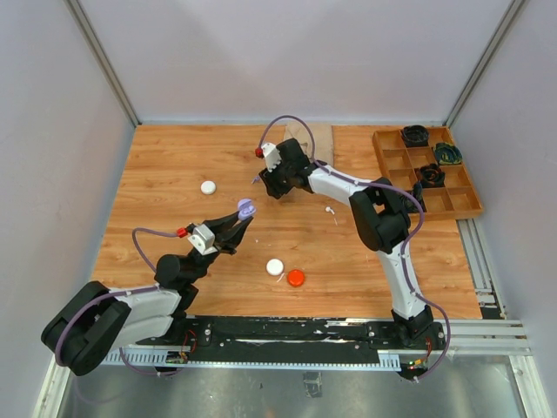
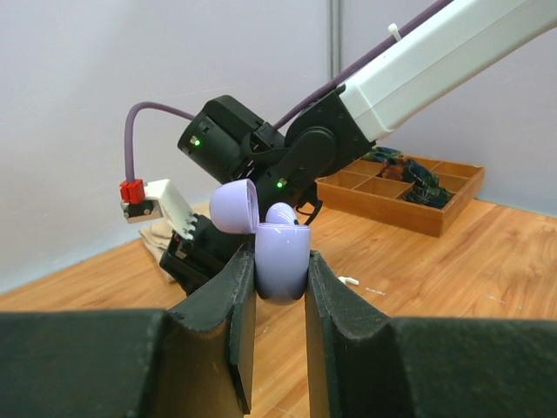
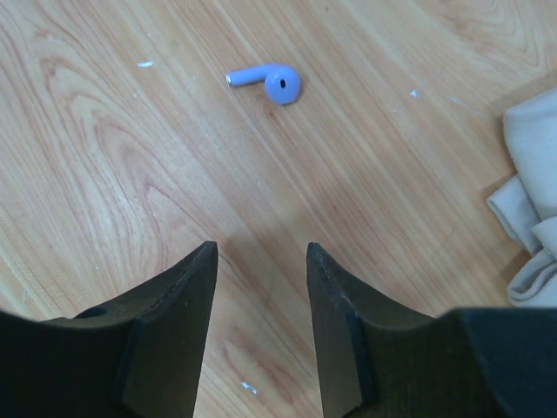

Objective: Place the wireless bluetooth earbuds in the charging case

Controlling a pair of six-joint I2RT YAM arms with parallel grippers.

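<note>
My left gripper (image 1: 235, 233) is shut on the lilac charging case (image 2: 281, 266), whose lid stands flipped up, seen close in the left wrist view. My right gripper hangs over the wood with parted fingers and nothing between them. Beyond its fingertips, a blue earbud (image 3: 280, 83) lies on the table. A small white piece (image 1: 329, 210), likely the other earbud, lies to the right of the right gripper in the top view.
A folded cloth (image 3: 540, 148) lies beside the right gripper. A wooden compartment tray (image 1: 393, 158) with dark coils is at back right. White (image 1: 274, 266) and red (image 1: 296, 277) discs lie near the front, another white disc (image 1: 208, 187) at left.
</note>
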